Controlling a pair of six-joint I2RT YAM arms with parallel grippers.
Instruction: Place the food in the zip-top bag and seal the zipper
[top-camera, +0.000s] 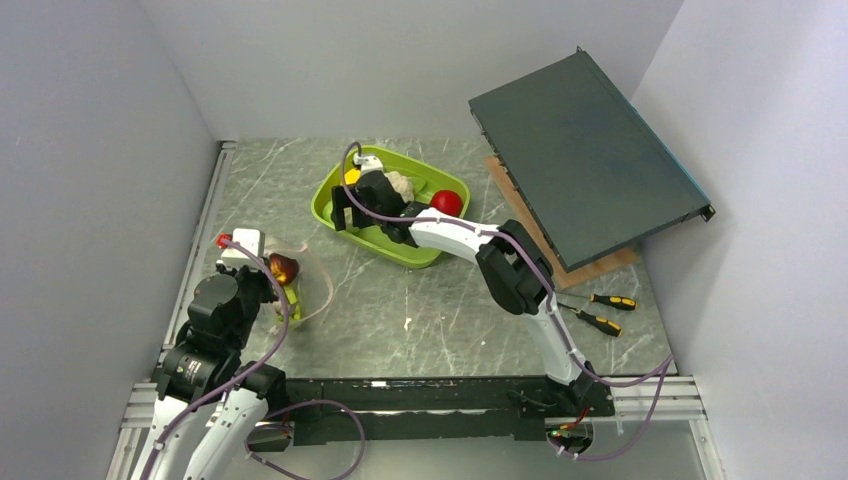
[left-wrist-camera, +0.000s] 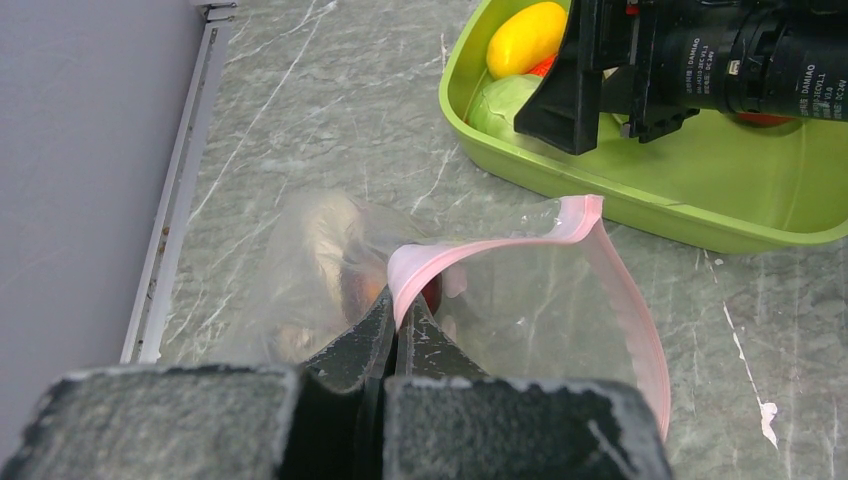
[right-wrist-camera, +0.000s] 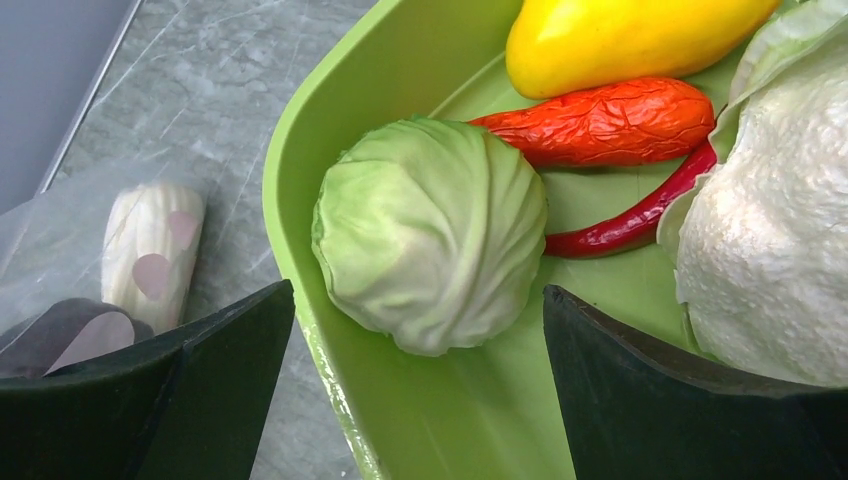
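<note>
The clear zip bag (left-wrist-camera: 540, 310) with a pink zipper edge lies at the left of the table, its mouth gaping. Several foods show through it, among them a dark red and yellow item (top-camera: 284, 268) and a pale one (right-wrist-camera: 150, 250). My left gripper is shut at the bag's pink rim; the thin film shows at its fingertips. In the green basket (right-wrist-camera: 335, 385) sits a pale green cabbage (right-wrist-camera: 430, 235). Over it my right gripper stands open, the cabbage in view between its fingers, with no grip on it.
The basket also holds a yellow vegetable (right-wrist-camera: 630, 45), an orange-red pepper (right-wrist-camera: 610, 122), a cauliflower (right-wrist-camera: 775, 230) and a red tomato (top-camera: 446, 203). A dark panel (top-camera: 590, 150) and screwdrivers (top-camera: 600, 322) occupy the right. The table's middle is clear.
</note>
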